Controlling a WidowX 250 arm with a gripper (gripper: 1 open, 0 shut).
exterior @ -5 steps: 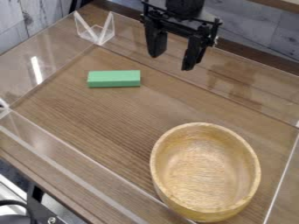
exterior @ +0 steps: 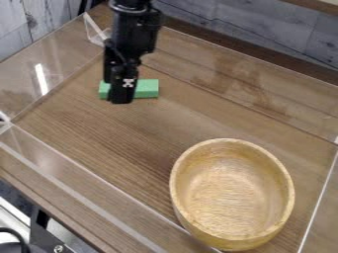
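The black gripper (exterior: 122, 81) hangs in the upper left of the camera view, its fingers pointing down over the green block (exterior: 142, 88). The fingers reach down to the block's left part and partly hide it; whether they touch it, and how wide they stand, is hard to tell at this size. The block lies flat on the wooden surface.
A large empty tan bowl (exterior: 231, 193) stands at the lower right of the wooden surface. The middle and upper right are clear. The surface's edge runs along the lower left, with dark cables below it, and a wall is at the back.
The gripper has moved left and down from the upper right to the green block. The block and the bowl appear unmoved.
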